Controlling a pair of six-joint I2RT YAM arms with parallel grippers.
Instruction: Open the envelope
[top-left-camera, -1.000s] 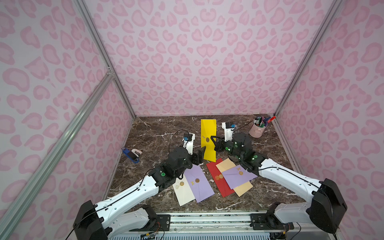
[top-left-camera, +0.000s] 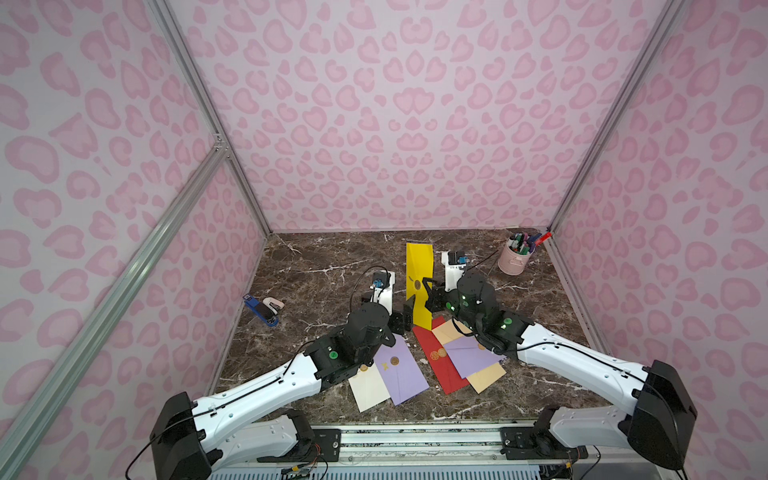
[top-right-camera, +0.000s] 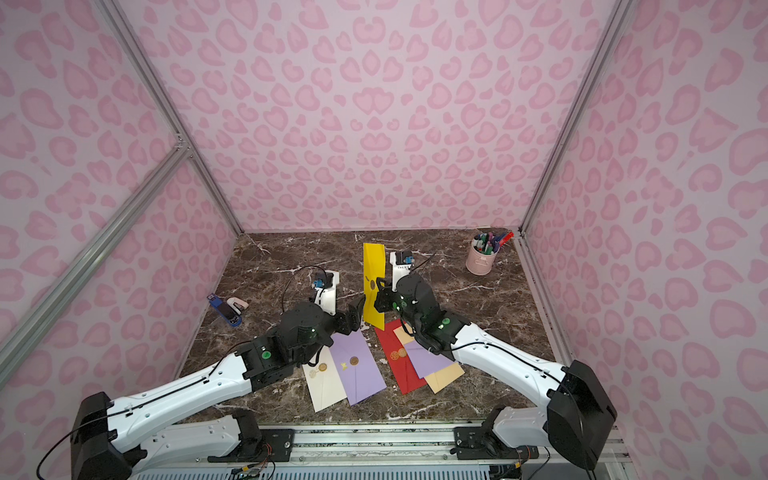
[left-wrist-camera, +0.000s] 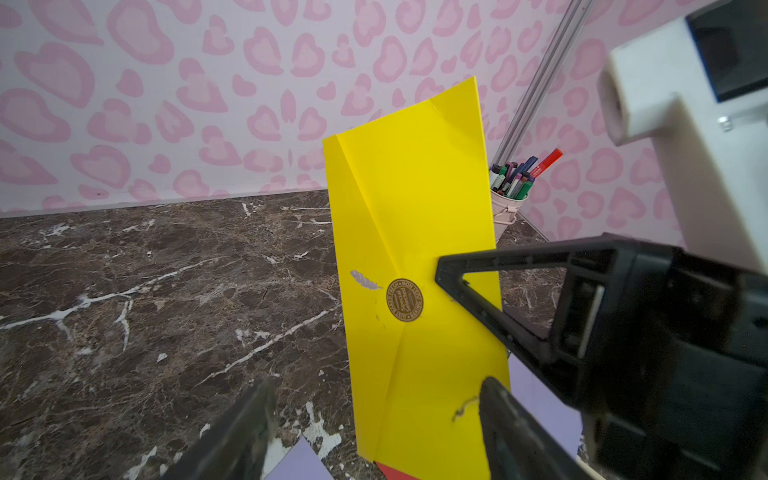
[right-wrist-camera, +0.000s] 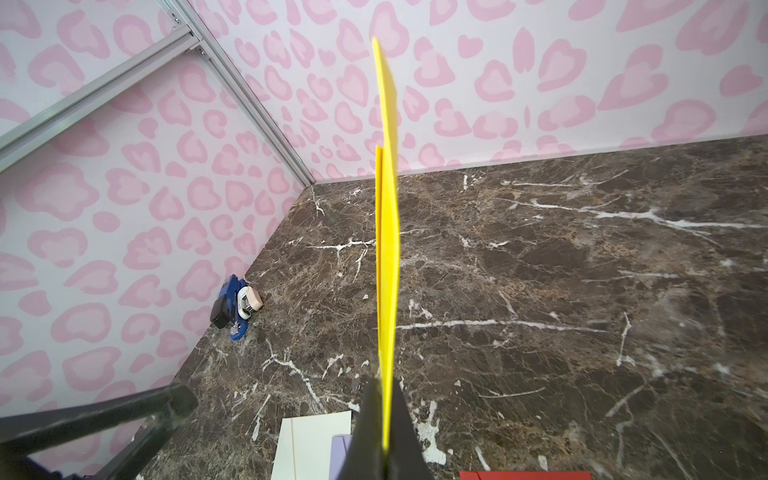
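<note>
A yellow envelope (left-wrist-camera: 424, 232) stands nearly upright in the air, its round seal (left-wrist-camera: 405, 300) and creased flap side facing the left wrist camera. My right gripper is shut on its edge, which appears as a thin yellow strip in the right wrist view. At the bottom of the left wrist view, my left gripper stands open, its blurred fingers spread wide. It is left of and nearer than the envelope; whether either finger touches the paper cannot be told. In the top left view the envelope (top-left-camera: 419, 268) rises between the two grippers.
Below lie a red envelope (top-left-camera: 444, 364), a lilac one (top-left-camera: 402, 380), a cream one (top-left-camera: 368, 389) and more under the right arm. A pen cup (top-left-camera: 514, 257) stands back right, a stapler (top-left-camera: 262, 310) far left. The back left table is clear.
The left gripper has moved slightly right, closer to the envelope. The right gripper has shifted a little nearer and lower, and the envelope has turned slightly with it.
</note>
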